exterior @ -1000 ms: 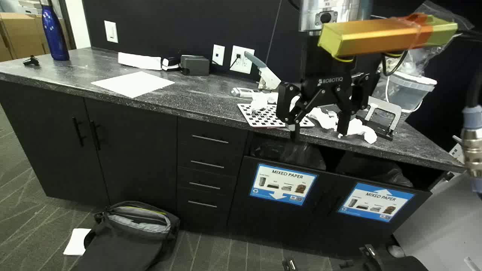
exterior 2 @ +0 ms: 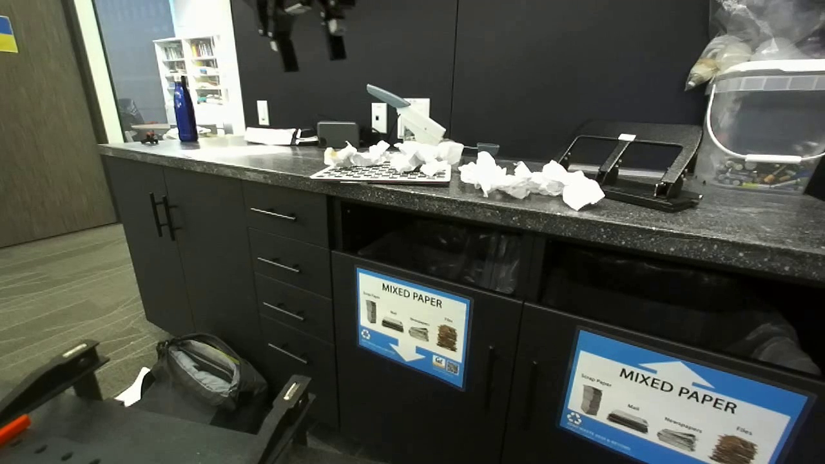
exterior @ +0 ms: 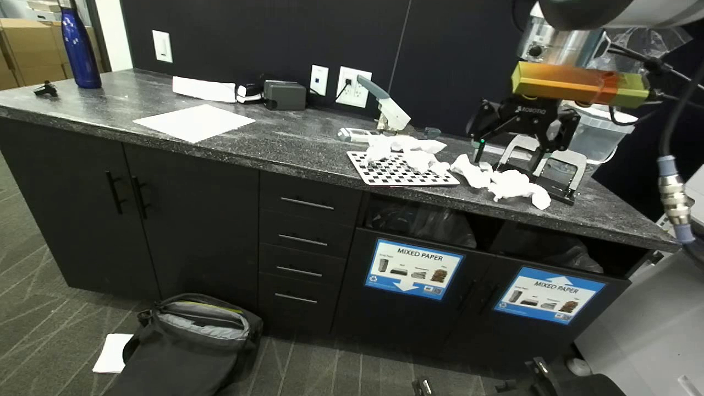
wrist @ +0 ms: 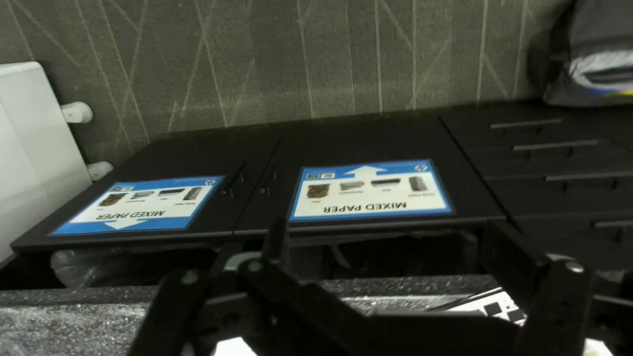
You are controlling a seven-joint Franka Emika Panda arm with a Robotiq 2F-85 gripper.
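Note:
My gripper [exterior: 508,158] stands open, its fingers pointing down and nothing between them. In exterior view 2 the gripper [exterior 2: 312,54] hangs high above the counter top, well clear of it. White crumpled papers [exterior: 518,185] lie along the counter's front edge, and more crumpled paper [exterior 2: 417,157] rests on a black-and-white checkered board [exterior 2: 363,174]. In the wrist view, the spread fingers [wrist: 276,243] frame the cabinet front and a mixed paper sign [wrist: 371,191]. A corner of the checkered board [wrist: 495,308] shows low on the right there; the gripper's body hides much of the counter.
A black stand [exterior 2: 646,158] and a clear bucket [exterior 2: 762,127] occupy the counter's right end. Behind the board rises a white-and-grey hinged device [exterior: 392,112]. Open bin slots [exterior 2: 433,240] lie under the counter edge. Free counter surrounds a flat white sheet [exterior: 194,122].
The papers look unmoved.

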